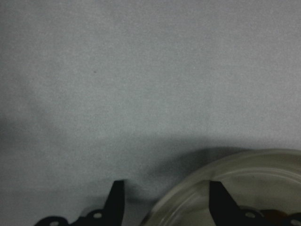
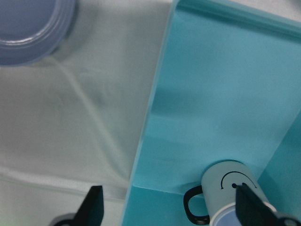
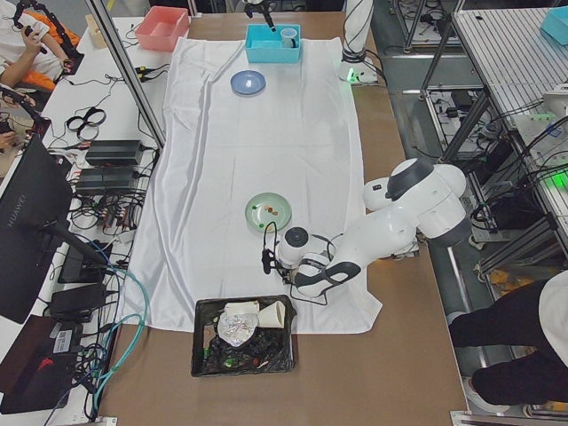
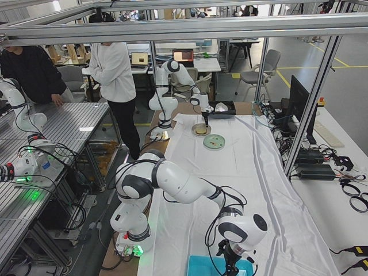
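Observation:
My left gripper is open over the edge of a dish (image 1: 254, 165), with nothing visible between its fingers. In the right camera view a beige dish (image 4: 200, 132) with something yellow lies under it, beside a green plate (image 4: 214, 144) holding small bits; the left camera view hides the beige dish behind the arm. My right gripper is open above a blue bin (image 2: 216, 89), where a light mug (image 2: 218, 186) with a black handle and drawn smile lies. A blue plate (image 2: 26, 26) is outside the bin.
A black container (image 3: 211, 342) with discarded items stands on the bare board beside my left arm. The white cloth (image 3: 240, 146) is clear between the green and blue plates. A metal frame post (image 3: 133, 80) and cluttered side table (image 3: 120, 75) border it.

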